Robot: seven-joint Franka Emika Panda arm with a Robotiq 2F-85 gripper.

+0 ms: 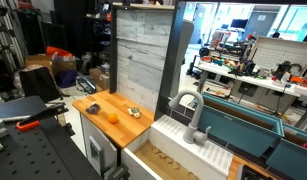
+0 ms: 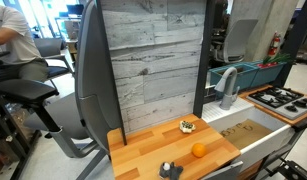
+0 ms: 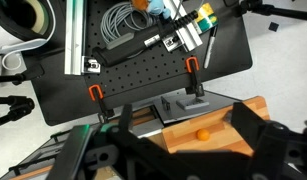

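Observation:
An orange ball or fruit rests on the wooden counter of a toy-sized kitchen. Farther back on that counter sits a small whitish-yellow item, and a dark grey item is near its front edge. My gripper reaches into the bottom of the wrist view; its dark fingers stand wide apart, with no object visibly held. Beneath it the orange shows on the wood. Neither exterior view shows the gripper clearly. A white drawer with a wooden bottom is pulled out below the grey faucet.
A black perforated bench carries coiled cable, a roll of tape and tools. Tall grey-white panels rise behind the counter. The counter around the orange is mostly clear. Teal bins stand behind the drawer.

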